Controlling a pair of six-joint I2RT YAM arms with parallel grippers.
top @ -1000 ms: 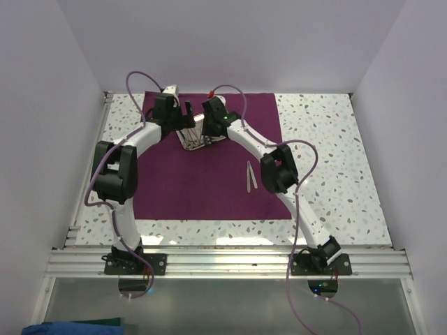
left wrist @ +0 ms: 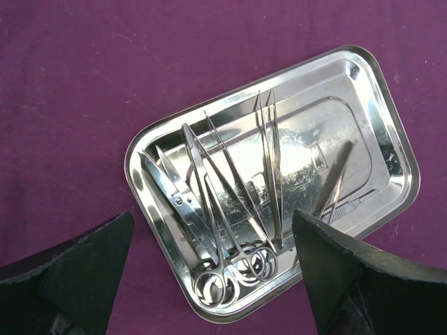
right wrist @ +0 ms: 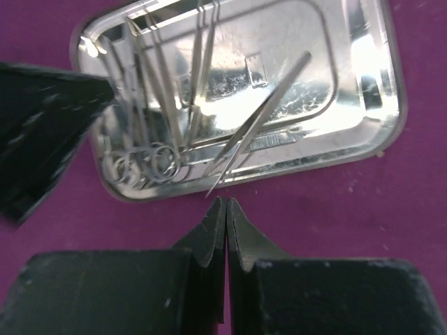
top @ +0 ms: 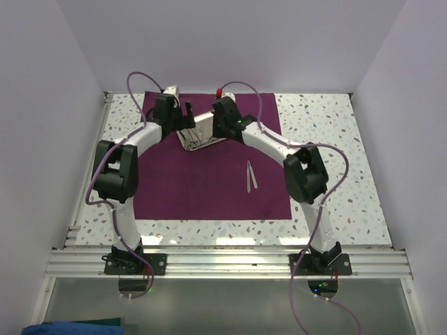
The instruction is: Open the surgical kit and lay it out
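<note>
A steel tray (left wrist: 370, 153) on the purple cloth (top: 188, 181) holds scissors (left wrist: 209, 279), tweezers (left wrist: 272, 167) and other slim instruments. My left gripper is open over the tray in the left wrist view, nothing clearly held. My right gripper is shut above the tray's near edge, just short of the tip of a slanted pair of tweezers (right wrist: 260, 122); nothing shows between its fingers. Two slim instruments (top: 248, 178) lie side by side on the cloth, right of centre.
The cloth's lower half is clear apart from those two instruments. Bare speckled table (top: 335, 167) is free at the right. Both arms meet closely over the tray at the back, the left gripper showing at the edge of the right wrist view.
My right arm has shifted to the right, uncovering more of the tray in the top view. The left arm and the loose instruments look unmoved.
</note>
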